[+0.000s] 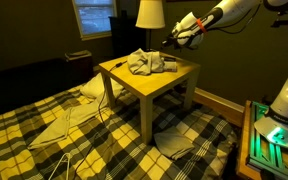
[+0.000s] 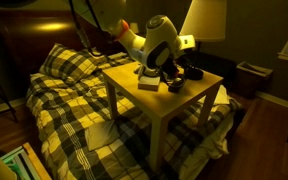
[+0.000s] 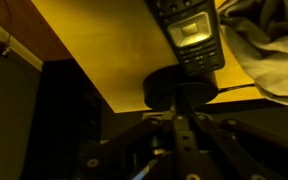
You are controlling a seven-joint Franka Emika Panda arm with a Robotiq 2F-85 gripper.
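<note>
In the wrist view, a dark phone handset [image 3: 192,32] with a lit-looking screen and buttons lies on the light wooden table [image 3: 114,45]. A round black piece [image 3: 164,85] sits at its lower end, by the table's edge. My gripper appears in front of that piece, its fingers close together and nothing visible between them. From outside, the gripper [image 1: 170,42] hangs above the far right side of the table, apart from the tabletop. A crumpled grey cloth [image 1: 144,63] rests on the table, with part of it [image 3: 269,45] right of the phone.
A lamp with a pale shade [image 1: 151,14] stands behind the table. Plaid bedding [image 1: 44,125] surrounds the table legs, with another grey cloth [image 1: 172,145] lying on it. A thin dark cable [image 3: 239,88] runs from the black piece toward the cloth.
</note>
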